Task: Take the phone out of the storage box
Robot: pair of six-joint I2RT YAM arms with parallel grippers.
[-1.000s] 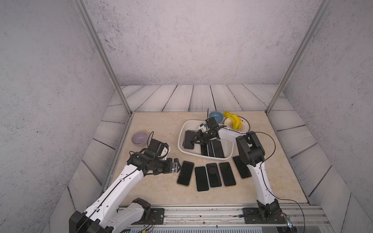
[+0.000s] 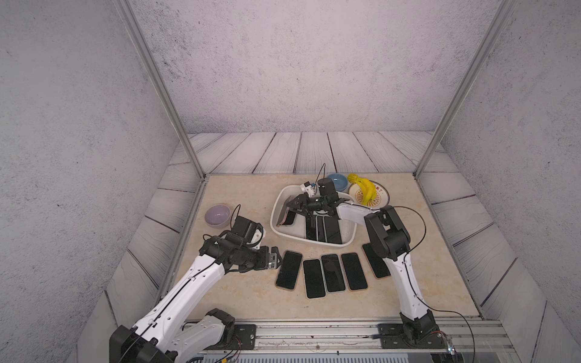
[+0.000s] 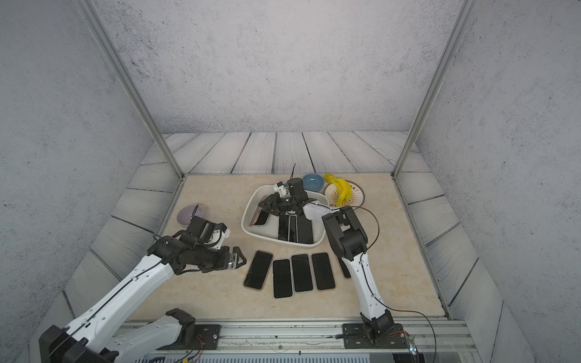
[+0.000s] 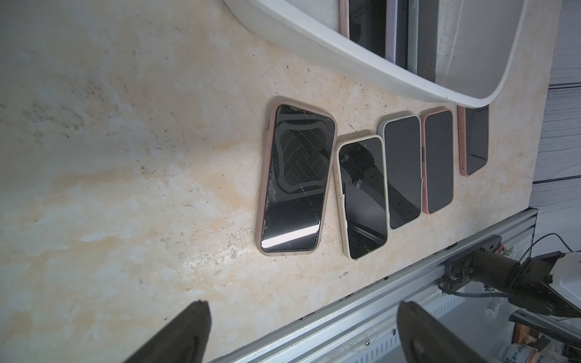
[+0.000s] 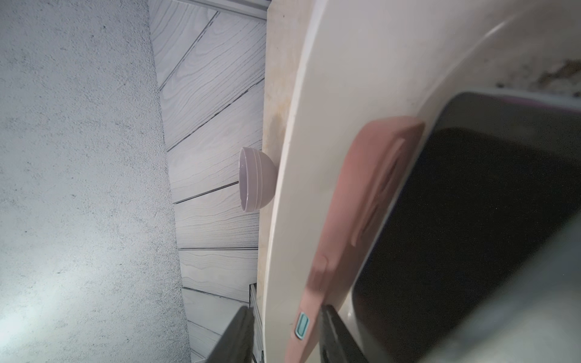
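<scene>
The white storage box (image 2: 348, 237) holds several phones. In the right wrist view a pink-cased phone (image 5: 363, 187) stands on its side along the box's left wall. My right gripper is narrowed around its near end, shut on it, with one finger on the wall side. Beside it lies a dark-screened phone (image 5: 466, 236), partly under the gripper in the top views. More phones (image 2: 331, 230) lie at the box's right. My left gripper stands open and empty, left of the phones on the table.
Several phones lie in front of the box, among them a cracked one (image 4: 296, 175). A purple bowl (image 2: 217, 216) stands at left; a blue bowl (image 2: 337, 182) and plate with bananas (image 2: 365, 190) are behind right. The front left table is clear.
The box has slid a little left and back since a second ago. My right gripper has moved left inside it, now over the phone by the left wall. The left arm is practically still.
</scene>
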